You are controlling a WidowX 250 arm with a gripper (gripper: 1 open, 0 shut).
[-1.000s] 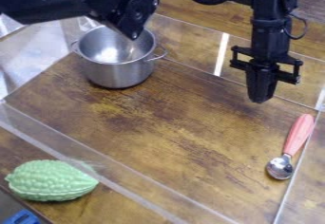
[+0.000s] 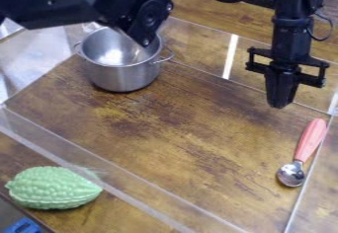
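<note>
My black gripper [image 2: 280, 97] hangs at the upper right of the camera view, fingers pointing down, shut, with nothing visible between them. Below it and to the right, apart from it, a spoon [image 2: 306, 141] with a pink handle lies on the wooden table, bowl toward the front. A steel pot [image 2: 122, 71] with two handles stands at the upper left. A pale green bitter melon toy [image 2: 50, 188] lies at the lower left.
The middle of the wooden table [image 2: 158, 148] is clear. Pale tape strips cross its surface. A blue object [image 2: 19, 226] shows at the bottom left corner, and the arm spans the top edge.
The gripper has shifted only slightly, a little to the right of where it was about a second ago. The spoon, pot and melon have not moved.
</note>
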